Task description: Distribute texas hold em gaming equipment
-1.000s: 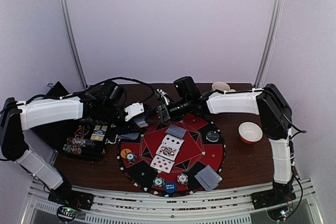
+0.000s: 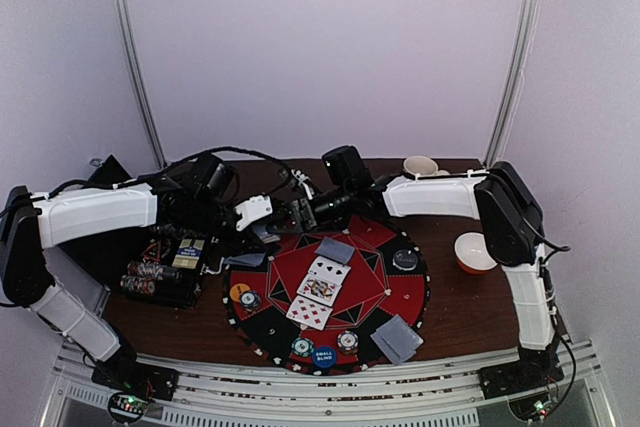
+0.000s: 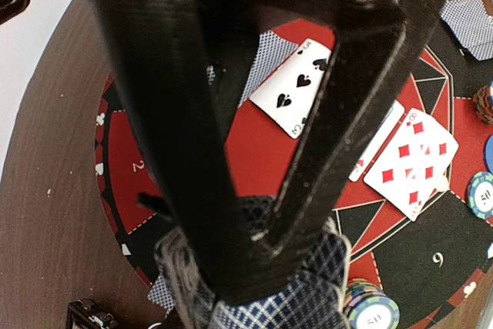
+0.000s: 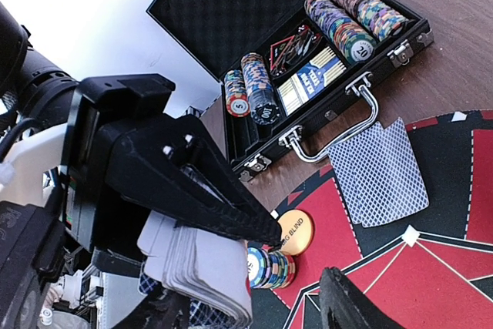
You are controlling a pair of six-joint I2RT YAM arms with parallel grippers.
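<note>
My left gripper point(image 2: 262, 227) grips a deck of cards point(image 4: 204, 267), held above the upper left of the round poker mat point(image 2: 290, 277). My right gripper point(image 2: 300, 215) is just beside the deck, fingers apart, nothing clearly between them. A three of spades point(image 3: 285, 90), a face card point(image 2: 318, 288) and an eight of diamonds point(image 3: 408, 163) lie face up mid-mat. Face-down cards lie at the mat's left point(image 4: 377, 175), centre point(image 2: 334, 250) and lower right point(image 2: 397, 339).
The open chip case point(image 2: 160, 282) is at the left. Chip stacks point(image 2: 347, 341), a small blind button point(image 2: 323, 356) and an orange blind button point(image 4: 295, 231) are on the mat. A bowl point(image 2: 476, 252) stands right, with free wood around it.
My right arm has moved slightly left toward the held deck. The left arm and the cards on the mat look unchanged.
</note>
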